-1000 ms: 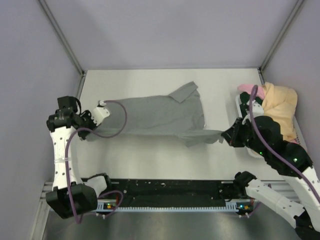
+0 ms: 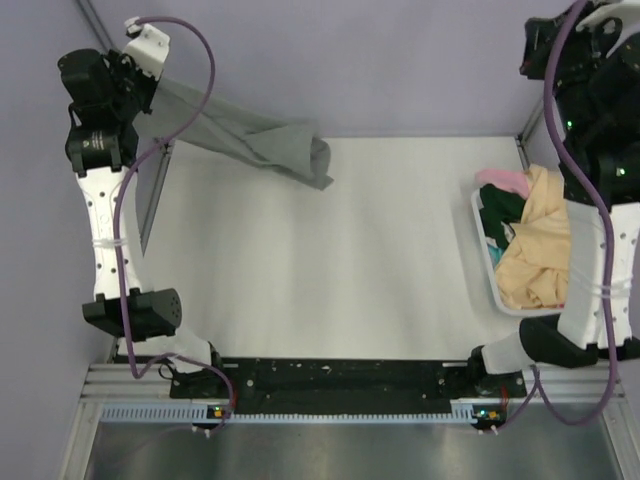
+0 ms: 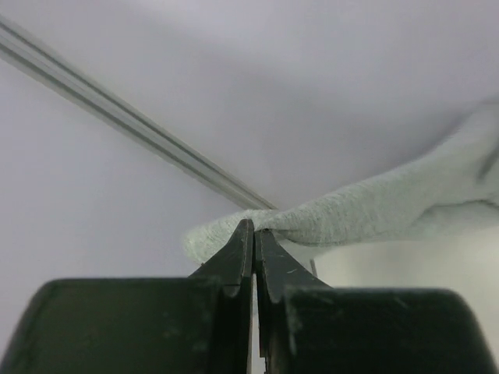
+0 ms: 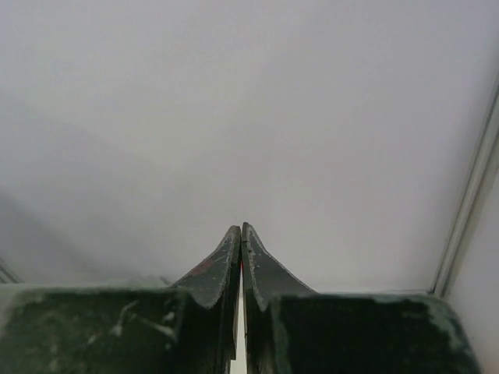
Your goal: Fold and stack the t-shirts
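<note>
A grey-green t-shirt point(image 2: 249, 140) hangs from my left gripper point(image 2: 140, 90), raised at the back left, and trails to a loose end over the back of the white work surface. In the left wrist view the left gripper is shut, with the cloth point(image 3: 366, 210) at and beyond its fingertips. My right gripper point(image 2: 535, 60) is raised high at the back right, shut; in the right wrist view its fingertips point(image 4: 232, 245) meet with no cloth between them.
A white bin point(image 2: 486, 262) on the right holds a beige cloth point(image 2: 535, 250), a dark green one point(image 2: 498, 210) and a pink one point(image 2: 500, 178). The middle and front of the white surface point(image 2: 320, 280) are clear.
Both arms rose toward the back. The shirt, earlier stretched between both grippers across the surface, has left the right gripper and swung up toward the back left.
</note>
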